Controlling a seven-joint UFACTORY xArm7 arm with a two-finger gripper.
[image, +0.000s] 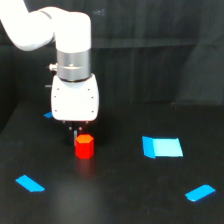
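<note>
A red block (84, 148) with a lighter, six-sided top rests on the dark table, left of the middle of the view. Just above and behind it hangs my gripper (76, 128), under the white arm. Its small dark fingers point down near the block's far edge. Whether they touch the block does not show clearly, and how far apart they stand is too small and dark to make out. The block appears to sit on the table.
An open cyan box-like piece (166, 148) lies right of the middle. Flat blue marks show at the left front (29, 184) and the right front (200, 193). Between them the dark table is clear; a dark curtain (150, 60) hangs behind.
</note>
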